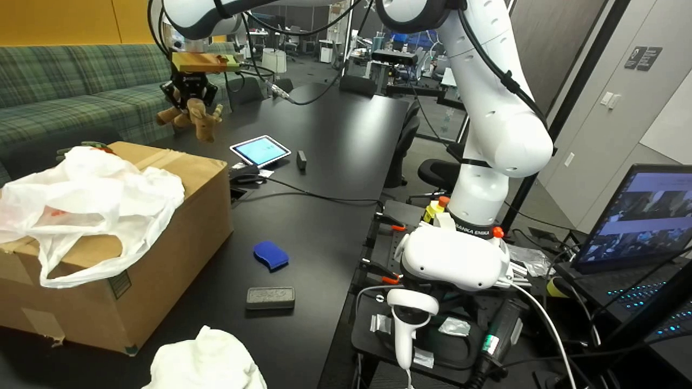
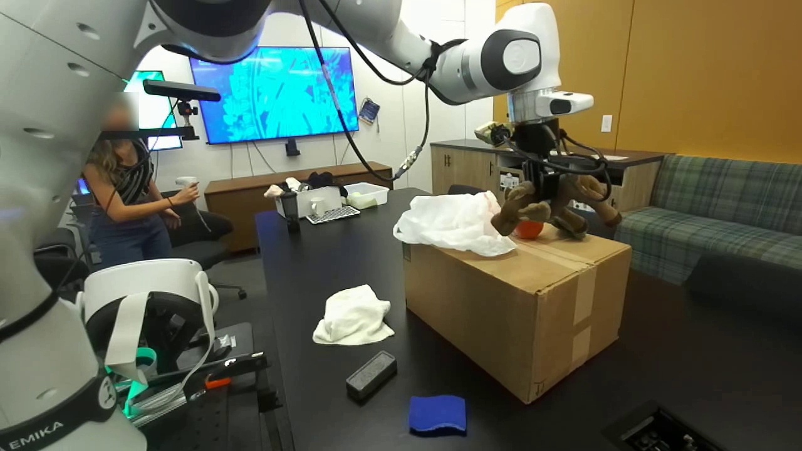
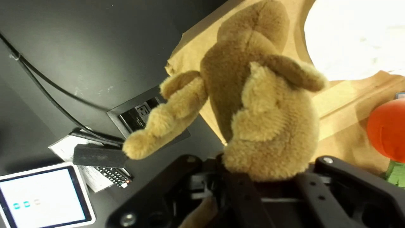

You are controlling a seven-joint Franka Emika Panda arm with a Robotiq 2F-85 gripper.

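A brown plush toy (image 3: 273, 140) hangs from my gripper (image 1: 190, 104), which is shut on it; in the wrist view its body and limbs dangle past the fingers. Below lies the closed cardboard box (image 2: 481, 323), and in the wrist view the toy overlaps the box's top edge. From exterior view 1 the toy (image 1: 202, 120) appears above the far end of the box, apart from it. A white plastic bag (image 2: 455, 222) is spread over part of the box top. Beside it on the box sits a red round object (image 3: 389, 129) with a green part.
On the black table lie a blue sponge (image 1: 270, 255), a dark eraser block (image 1: 270, 298), a white cloth (image 1: 206, 363) and a tablet (image 1: 260, 151). A cable crosses the table near the tablet. Bare table extends beyond the tablet.
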